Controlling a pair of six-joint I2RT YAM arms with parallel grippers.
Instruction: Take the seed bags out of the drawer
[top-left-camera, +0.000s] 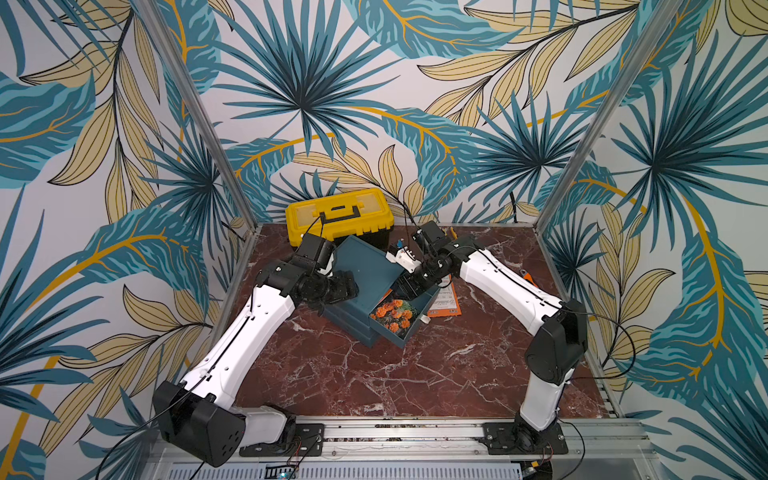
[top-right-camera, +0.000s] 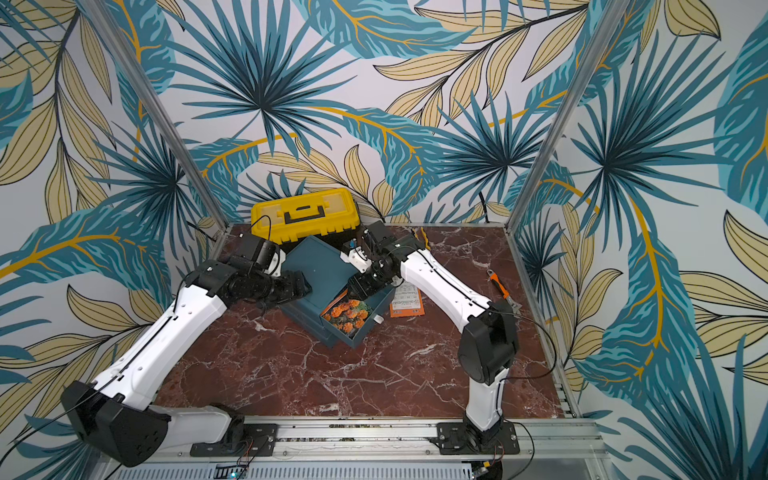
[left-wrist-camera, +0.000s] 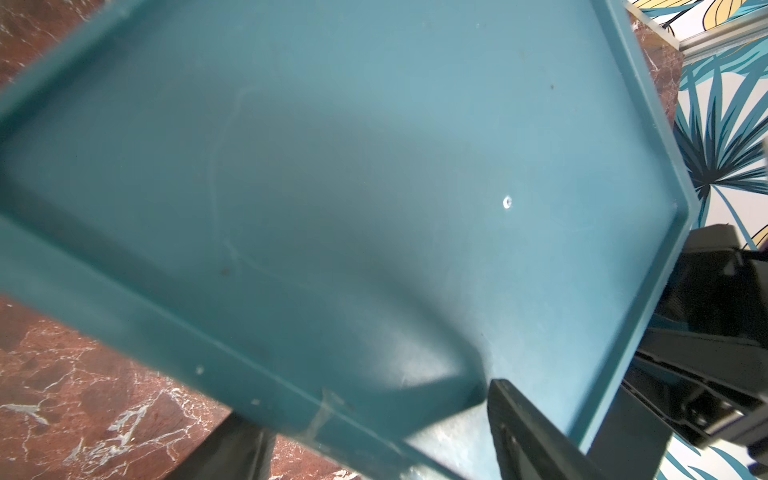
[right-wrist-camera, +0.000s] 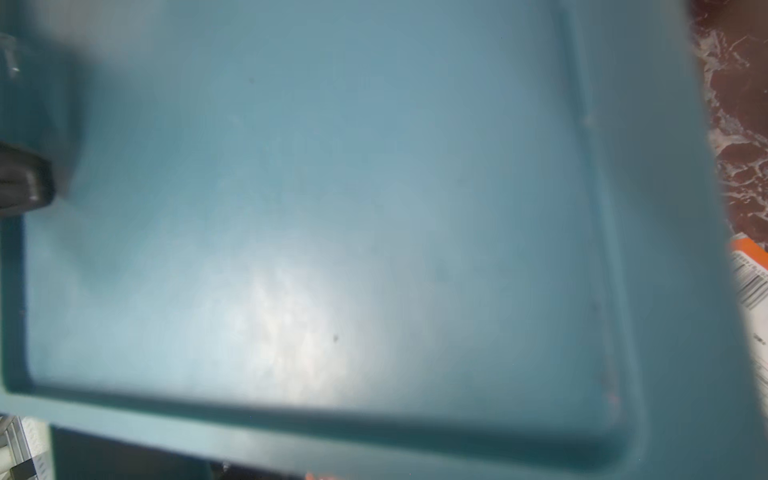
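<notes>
Seed bags (top-left-camera: 392, 316) with orange flowers lie in the pulled-out drawer (top-left-camera: 422, 317) of the blue-teal drawer unit (top-left-camera: 364, 272). Over the drawer's inner end, near the unit's top edge, is my right gripper (top-left-camera: 405, 288). It is open; the right wrist view shows one finger (right-wrist-camera: 24, 180) of my left gripper at the left, above the unit's top, and its own fingers are out of sight. At the unit's left side stands my left gripper, its fingers apart on either side of the raised rim. Whether they touch the rim, I cannot tell.
Behind the unit is a yellow toolbox (top-left-camera: 340, 212). A white packet with an orange border (top-left-camera: 445, 305) lies right of the drawer. An orange-handled tool (top-right-camera: 497, 281) is at the far right. The front of the marble tabletop (top-left-camera: 360, 384) is clear.
</notes>
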